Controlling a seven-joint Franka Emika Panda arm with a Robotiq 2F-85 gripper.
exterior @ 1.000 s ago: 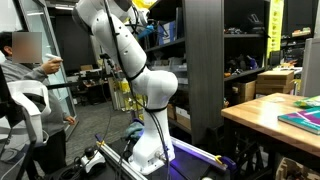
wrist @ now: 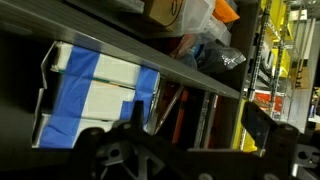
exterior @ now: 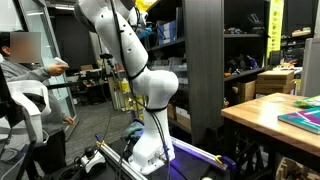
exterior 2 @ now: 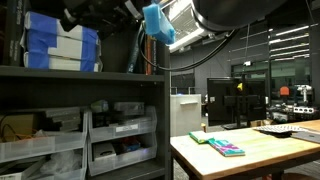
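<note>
In the wrist view, my gripper stands open, its dark fingers [wrist: 258,122] wide apart with nothing between them. White boxes with blue bands [wrist: 105,90] lie on a dark shelf beyond it, to the left. The second exterior view has the same white-and-blue boxes [exterior 2: 62,45] on the upper shelf at the left, partly covered by dark parts of my hand. My arm's blue-banded wrist [exterior 2: 158,22] hangs near them at the top. In the first exterior view the arm [exterior: 120,45] reaches up out of the frame, so the fingers cannot be made out there.
The dark shelf edge [wrist: 150,52] runs close past the gripper. Below the upper shelf are clear bins [exterior 2: 120,140] with assorted items. A wooden table [exterior 2: 245,158] with colourful packets [exterior 2: 226,147] stands to the right. A person [exterior: 25,65] is at the far left.
The upper arm and wrist have barely moved, and the hand is still at the top edge of the first exterior view. The base, table and shelves look the same.
</note>
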